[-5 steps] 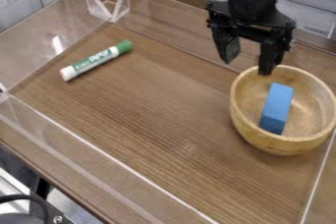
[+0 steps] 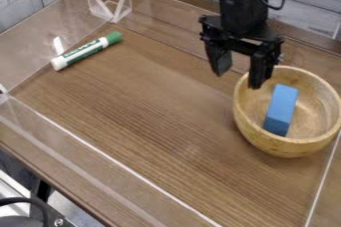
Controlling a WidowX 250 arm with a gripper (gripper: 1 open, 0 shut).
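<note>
My black gripper point(image 2: 242, 64) hangs at the upper right of the camera view, open, its two fingers spread at the back edge of a tan bowl point(image 2: 285, 143). A blue block point(image 2: 280, 110) lies in the bowl, below and right of the gripper. A green marker point(image 2: 87, 51) lies on the wooden table at the upper left, far from the gripper.
The wooden table point(image 2: 134, 131) is clear across its middle and front. A clear plastic object stands at the upper left near the back. A dark cable curves at the lower left corner.
The arm has lowered slightly, moving a little to the left. The green marker has shifted a little up and left from where it was a second ago.
</note>
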